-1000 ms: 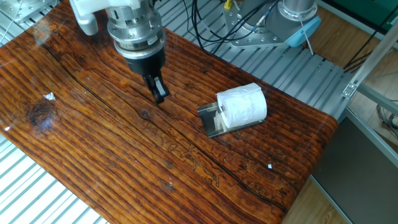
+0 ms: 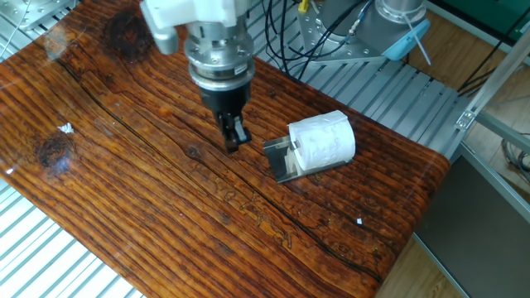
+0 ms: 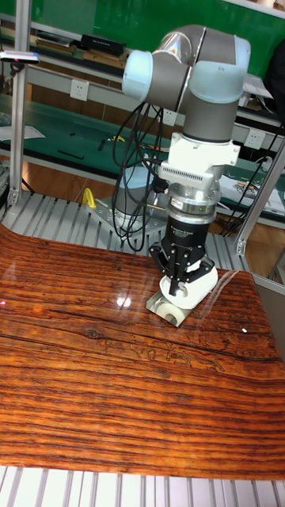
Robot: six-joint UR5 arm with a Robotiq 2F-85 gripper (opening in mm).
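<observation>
My gripper (image 2: 235,142) hangs above the wooden table, to the left of a white paper roll (image 2: 325,141) in exterior view 2. Its dark fingertips come together in exterior view 3, where the gripper (image 3: 177,286) looks shut with nothing visible between them. The roll lies on its side on a grey metal holder (image 2: 278,162), whose bare end faces the gripper. From exterior view 3, the gripper overlaps the roll (image 3: 199,290) and covers part of it; exterior view 2 shows a gap between them.
The brown wooden table (image 2: 157,182) is mostly bare. Small white scraps lie on it, one at the left (image 2: 65,128) and one near the right edge (image 2: 359,221). Black cables (image 2: 286,41) hang by the robot base behind the table.
In exterior view 2 my gripper has moved right and slightly down, closer to the holder and roll. The roll and holder have not moved.
</observation>
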